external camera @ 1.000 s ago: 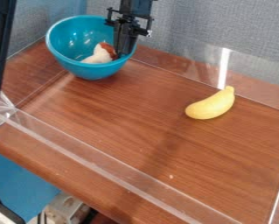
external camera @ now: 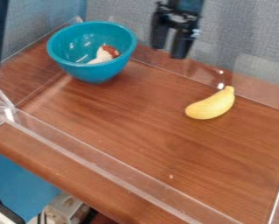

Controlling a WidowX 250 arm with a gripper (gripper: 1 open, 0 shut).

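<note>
The black gripper (external camera: 174,33) hangs in the upper middle, above and right of a teal bowl (external camera: 77,66); it looks open, slightly blurred, with nothing visible between its fingers. Inside the bowl lies a small white and reddish object (external camera: 105,54). A yellow banana (external camera: 209,105) rests on the wooden table at the right, apart from the bowl.
The wooden table (external camera: 136,149) is clear in its middle and front. A clear low edge runs along the front and sides, with grey fabric walls (external camera: 247,48) behind.
The gripper has lifted up and moved right, away from the bowl. The bowl and banana stay where they were.
</note>
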